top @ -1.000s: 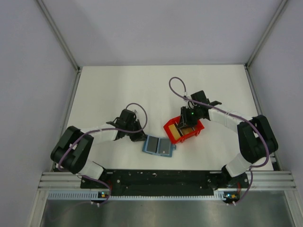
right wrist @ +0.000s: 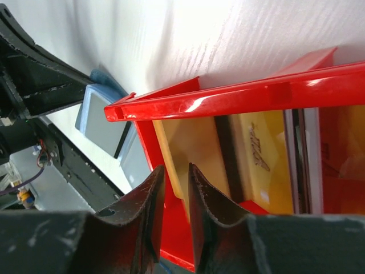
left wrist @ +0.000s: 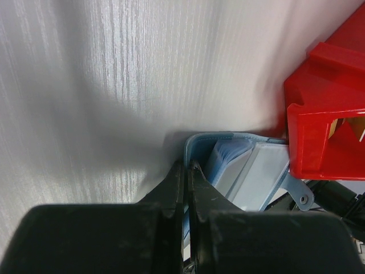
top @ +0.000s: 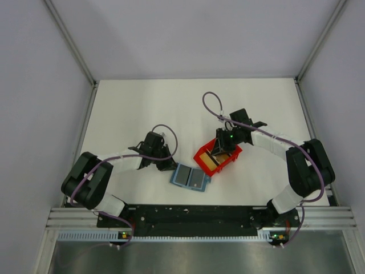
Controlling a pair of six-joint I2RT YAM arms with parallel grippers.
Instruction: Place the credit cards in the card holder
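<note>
The blue card holder (top: pixel 190 177) lies open on the table, its two grey panels facing up. At its upper left corner is my left gripper (top: pixel 173 165). In the left wrist view, that gripper is shut on the holder's thin blue edge (left wrist: pixel 197 140). A red box (top: pixel 204 161) with several cards stands tilted to the right of the holder. Over this box, my right gripper is part open. Beyond its fingertips, the right wrist view shows a tan card (right wrist: pixel 194 145) upright in the box; whether the fingers touch it I cannot tell.
Behind the tan card, a yellow card (right wrist: pixel 259 157) and some thin dark and light cards (right wrist: pixel 302 160) stand in the same box. One corner of the box is close against the holder. The back of the white table (top: pixel 159 105) is clear.
The red box has shifted a little to the left and turned slightly. The holder has swung slightly at its right end. The left arm stays put; the right arm has barely moved.
</note>
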